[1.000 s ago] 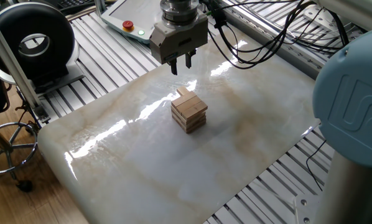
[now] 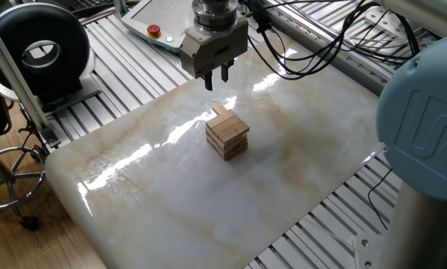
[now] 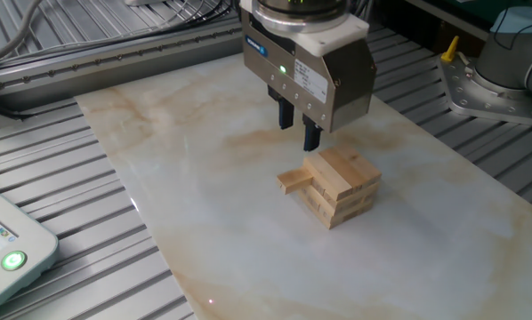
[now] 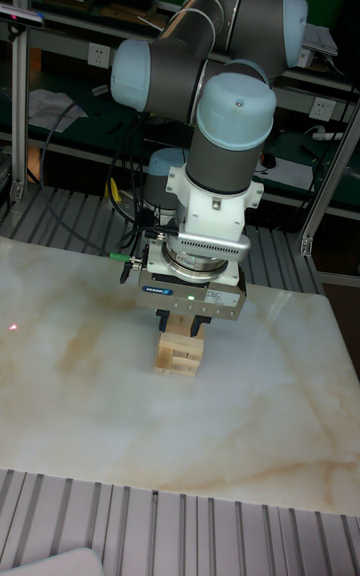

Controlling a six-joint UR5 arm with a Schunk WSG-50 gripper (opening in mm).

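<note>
A small stack of wooden blocks (image 2: 227,133) stands on the glossy marble-patterned sheet. One block (image 3: 288,181) juts out of the stack's side, below the top layer, in exterior view 2. Above and to that side of the stack hangs my gripper (image 3: 298,136), pointing down. Its two dark fingers (image 3: 311,138) are apart, with nothing visible between them and clear air between their tips and the blocks. Seen from exterior view 3, the gripper (image 4: 181,325) appears above and in front of the stack (image 4: 179,354), whose top is partly covered from sight there.
Around the stack the marble sheet (image 2: 156,202) is bare. A teach pendant with a red stop button (image 2: 154,31) lies at the table's edge. Black cables (image 2: 313,63) loop beside the gripper, and slatted metal table surface (image 3: 79,209) borders the sheet.
My gripper has shifted very slightly up and left in exterior view 1 over the last second, its fingers still apart. The block stack has not moved.
</note>
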